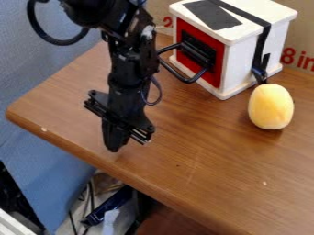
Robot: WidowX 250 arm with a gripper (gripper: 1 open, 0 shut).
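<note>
My black arm reaches down from the top left, its gripper (120,134) hanging low over the left part of the wooden table, pointing downward. Whether its fingers are apart or together is hard to make out. Right of it stands a white box (248,32) with a red front (204,46), a black handle and black straps. A yellow oval object (270,106), like a fruit, lies on the table at the right, apart from the gripper and the box.
The wooden table (208,174) is clear across its front and middle. Its left edge borders a blue wall (37,156). A cardboard panel (300,37) stands behind the box. Cables and clutter lie below the table's front left edge.
</note>
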